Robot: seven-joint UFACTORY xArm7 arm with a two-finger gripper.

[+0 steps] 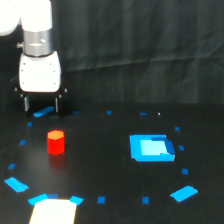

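A red block (56, 142) sits on the black table, left of centre. The robot's gripper (40, 104) is above and behind it at the upper left, apart from the block, pointing down. Its dark fingers are hard to make out against the black background, but they appear spread with nothing visible between them. On the right side lies a blue-bordered square (135, 146) with a pale middle.
Blue tape marks are scattered over the black table (100, 175). A pale, brightly lit object (52, 213) is cut off at the bottom edge. The middle of the table is clear.
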